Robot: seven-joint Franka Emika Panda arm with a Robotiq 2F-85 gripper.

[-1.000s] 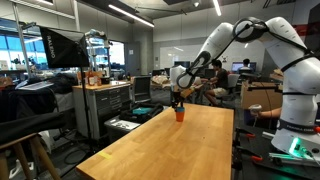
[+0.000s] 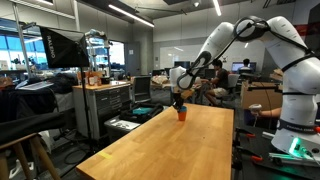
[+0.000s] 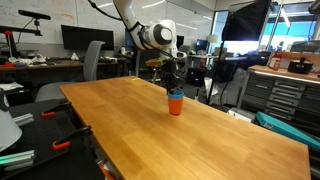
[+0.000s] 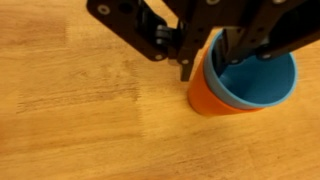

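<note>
An orange cup (image 3: 175, 105) stands upright on the wooden table, with a blue cup (image 3: 176, 95) or lining showing at its top. In the wrist view the blue inside (image 4: 265, 80) and the orange outer wall (image 4: 205, 98) are seen from above. My gripper straddles the rim: one finger (image 4: 185, 65) is outside the wall, the other reaches into the blue opening. The fingers are apart, and whether they touch the wall cannot be made out. From the side, the gripper (image 2: 180, 104) is low over the cup (image 2: 182, 115).
Around the cup the table (image 2: 165, 150) is bare, with wide room toward the front. A black tripod stand (image 2: 85, 90) and a cabinet (image 2: 108, 100) stand off the table's left side. A chair (image 3: 95, 62) is at the back left in the second exterior view.
The cup and gripper sit very slightly farther right in the first exterior view than before. Otherwise the arm and table look the same.
</note>
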